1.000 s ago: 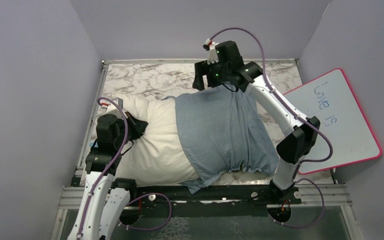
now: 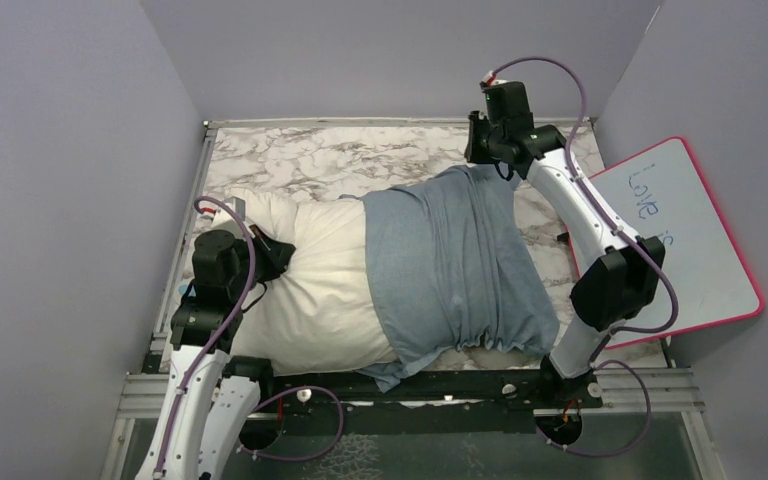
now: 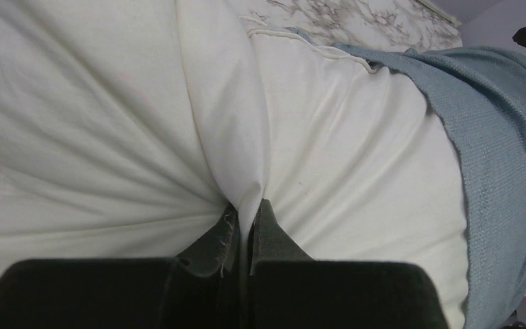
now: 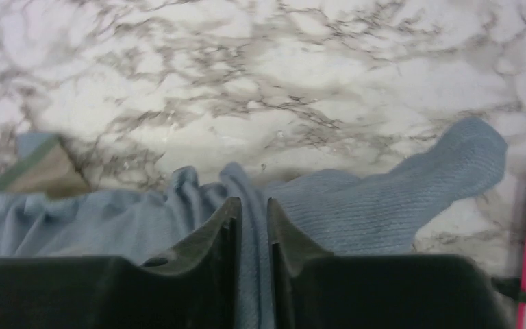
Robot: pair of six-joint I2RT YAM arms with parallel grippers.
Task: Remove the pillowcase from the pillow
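Note:
The cream pillow [image 2: 325,285] fills the left and middle of the table. A blue-grey pillowcase [image 2: 425,270] covers its right end, its loose part trailing toward the right. My left gripper [image 2: 286,262] is shut on the pillow; a pinched fold of white fabric [image 3: 246,195] runs between its fingers in the left wrist view. At the pillowcase's far edge hangs my right gripper [image 2: 473,156]. A narrow gap shows between its fingers in the right wrist view, with a fold of pillowcase [image 4: 245,188] in line with the gap. Whether the fingers touch that fold I cannot tell.
A whiteboard [image 2: 705,250] with a red rim leans at the right. Bare marble tabletop [image 2: 340,155] lies along the back. Grey walls close in the left, back and right sides.
My right gripper has moved right. The pillowcase's edge on the pillow has shifted slightly right. The left arm stays put.

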